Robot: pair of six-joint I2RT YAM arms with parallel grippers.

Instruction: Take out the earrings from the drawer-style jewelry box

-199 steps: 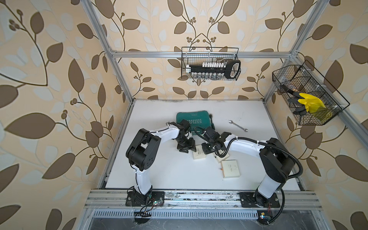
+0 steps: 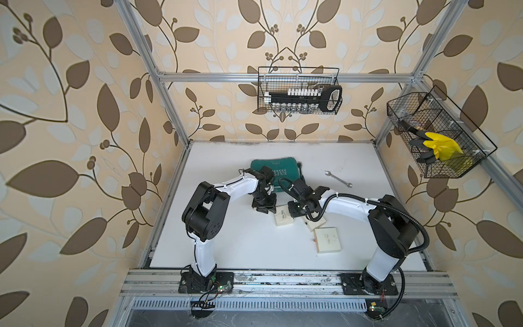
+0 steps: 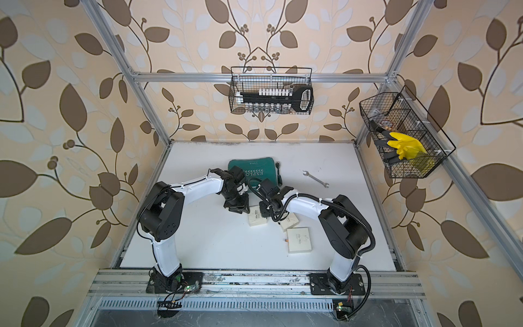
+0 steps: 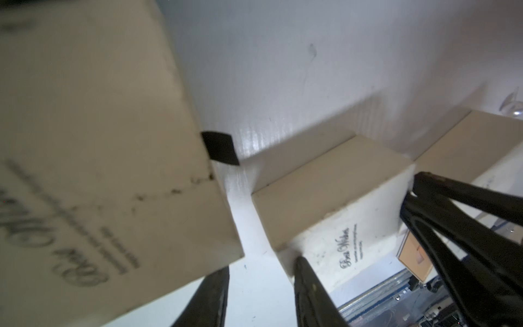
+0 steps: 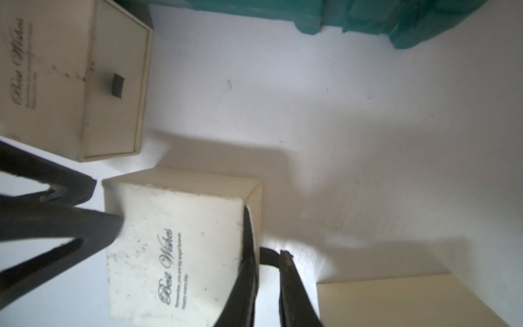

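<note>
A cream "Best Wishes" drawer box (image 5: pixel 182 256) lies on the table between my grippers. Its black pull tab (image 5: pixel 269 256) sticks out from its right side. My right gripper has its fingers parted around that tab. At the box's opposite end is my left gripper; one of its fingers overlaps the box's corner and the other is outside it. The frames do not show clearly whether it grips the box wall. No earrings are in view.
Another tabbed box (image 4: pixel 103 163) stands close beside the left gripper. Two more boxes lie rightward: one (image 2: pixel 315 222) partly behind the right gripper, one (image 2: pixel 327 239) nearer the front. A green case (image 2: pixel 275 166) and a wrench (image 2: pixel 338 178) lie behind. The front left is clear.
My left gripper has shifted slightly to the back, away from the table's front edge. The middle box has moved a touch rightward; the right arm barely differs.
</note>
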